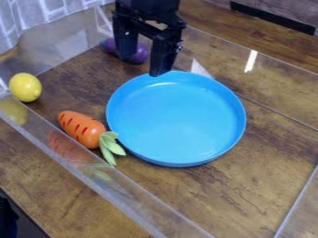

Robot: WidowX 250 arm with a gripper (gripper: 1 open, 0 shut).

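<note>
The black gripper (148,56) hangs at the top centre, open, over the back edge of a blue plate (176,119). A purple eggplant (123,50) lies behind it, partly hidden. An orange toy carrot (82,127) with green leaves lies left of the plate. A yellow lemon (25,86) sits at the far left.
A clear plastic wall (93,176) runs along the front left of the wooden surface. The wood right of and behind the plate is otherwise clear.
</note>
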